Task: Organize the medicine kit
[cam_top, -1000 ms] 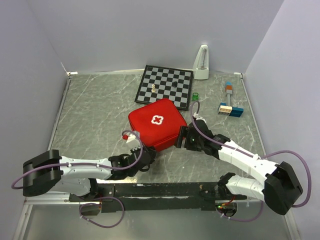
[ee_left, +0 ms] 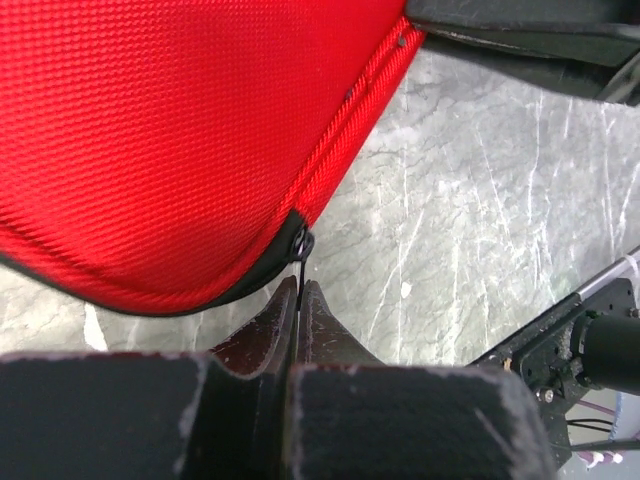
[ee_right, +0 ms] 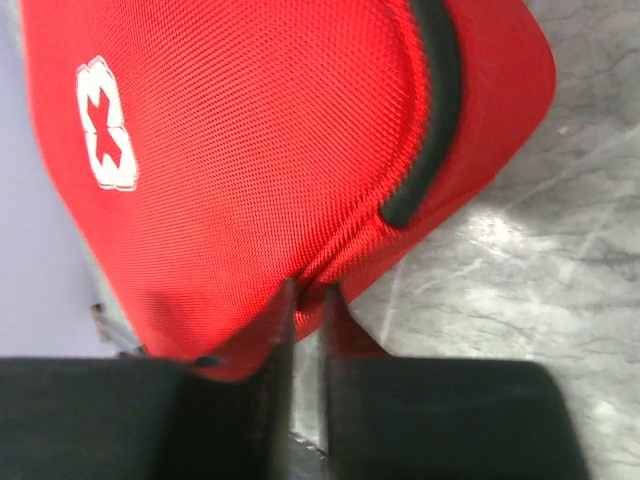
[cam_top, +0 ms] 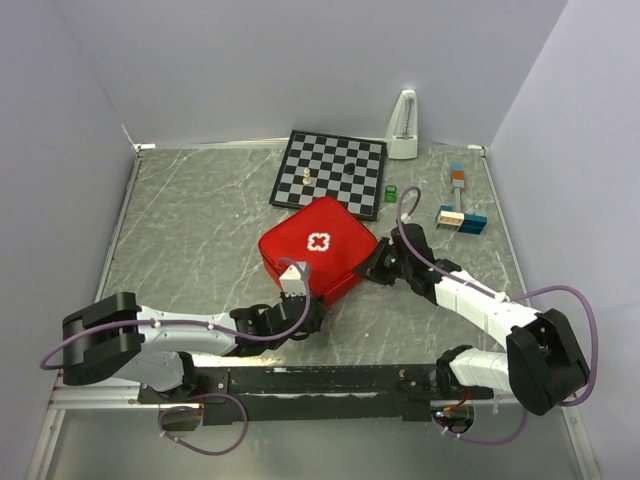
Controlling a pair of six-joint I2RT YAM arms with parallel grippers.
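Observation:
The red medicine kit (cam_top: pixel 319 222) lies closed in mid-table, its white cross emblem (cam_top: pixel 318 242) facing up. A zipper slider (ee_left: pixel 303 243) sits on its black-edged corner in the left wrist view. My left gripper is shut on the thin dark zipper pull hanging from that slider. At the kit's front right edge, my right gripper is part open, its fingertips on either side of the red seam. Whether they touch the fabric cannot be told, as the view is blurred. In the right wrist view a black zipper strip (ee_right: pixel 432 120) runs along the kit.
Behind the kit lies a chessboard (cam_top: pixel 345 165) with a few pieces, and a white metronome (cam_top: pixel 403 125) stands beside it. A small green object (cam_top: pixel 390 193) and a blue-and-white block item (cam_top: pixel 460 219) are on the right. The table's left side is clear.
My right gripper has come toward the back and turned in to the kit's front right edge. The left gripper has shifted to the right and slightly forward. The kit has moved slightly right.

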